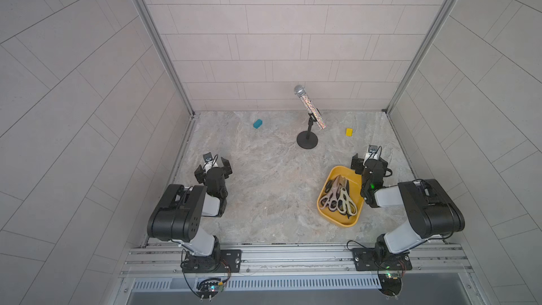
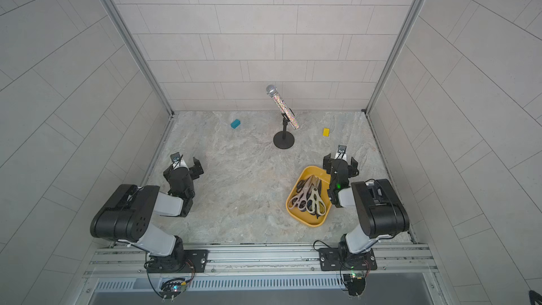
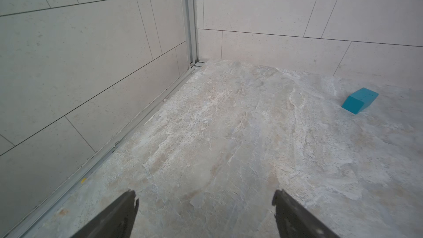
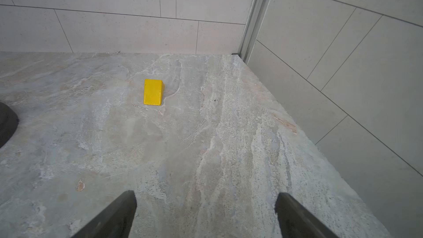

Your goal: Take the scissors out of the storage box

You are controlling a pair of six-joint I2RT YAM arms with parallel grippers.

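Several pairs of scissors (image 1: 342,197) with pale and dark handles lie heaped inside the yellow storage box (image 1: 351,221) at the front right of the table. Part of the box's right side is hidden by the right arm in the top left view. My right gripper is open and empty, beyond the back right of the box in the top views. On the far left of the table, well away from the box, my left gripper also stands open, with only bare table between its fingers.
A microphone on a round black stand (image 1: 307,140) stands at the back centre. A blue block (image 3: 359,100) lies at the back left and a yellow block (image 4: 153,92) at the back right. Between the left arm and the box the table (image 1: 271,192) is clear.
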